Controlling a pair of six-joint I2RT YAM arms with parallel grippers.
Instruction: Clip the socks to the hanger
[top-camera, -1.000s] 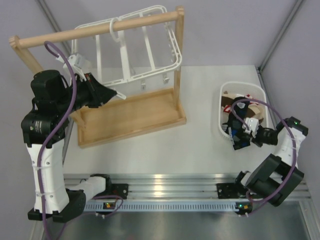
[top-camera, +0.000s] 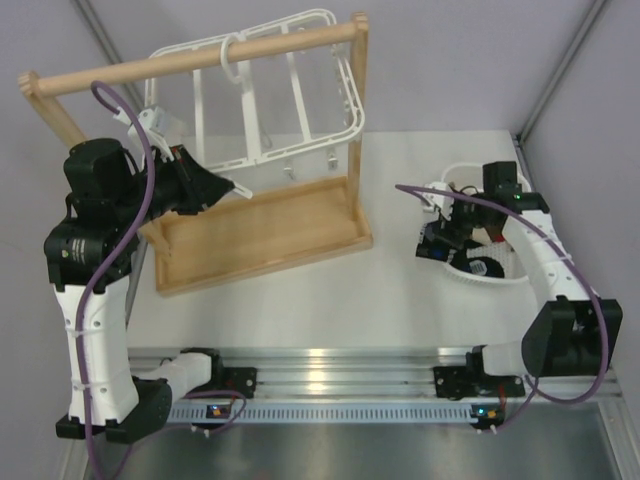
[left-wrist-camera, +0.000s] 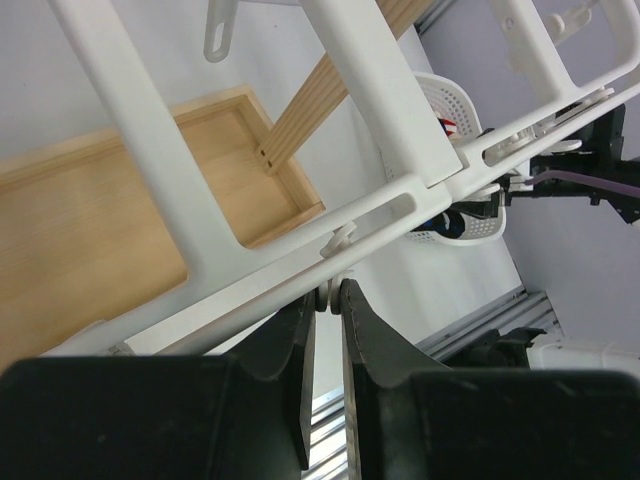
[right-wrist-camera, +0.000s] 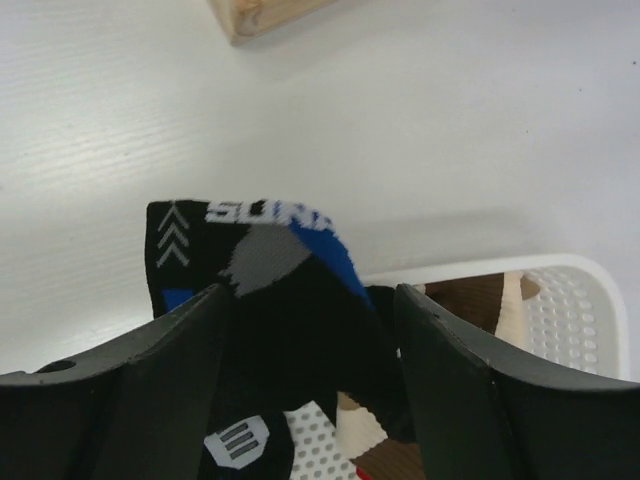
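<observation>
A dark sock with grey, white and blue marks (right-wrist-camera: 265, 262) is bunched at the left rim of the white basket (top-camera: 483, 281). My right gripper (top-camera: 445, 213) is over that rim; its fingers (right-wrist-camera: 205, 325) stand apart with the sock's dark fabric between or under them, and whether they touch it is unclear. A white hanger (top-camera: 262, 158) hangs from the wooden rack, with several clips along its bars. At its front bar my left gripper is shut on a small white clip (left-wrist-camera: 340, 240), fingertips pressed close together. No sock shows in that clip.
Other socks, including a black one with white stripes (top-camera: 487, 267), fill the basket. The rack's wooden base (top-camera: 265, 240) and right post (top-camera: 354, 180) stand to the left. White table between rack and basket is clear.
My right gripper has swung from the basket's front right, across it, to the left rim. A dark sock that hung over the front rim now shows at the left rim. The left arm has stayed still.
</observation>
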